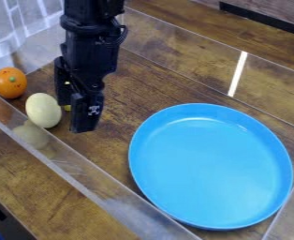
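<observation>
My black gripper [80,101] hangs over the wooden surface at the left centre, open, its fingers pointing down. Just left of it a pale egg-shaped object [43,110] lies by the clear wall, and an orange fruit [9,82] sits farther left. A small yellow piece shows behind the fingers, mostly hidden.
A large blue plate [210,165] covers the right front. A clear low wall [99,187] runs along the left front. The wooden surface [175,75] behind the plate is clear, with a white strip at the right.
</observation>
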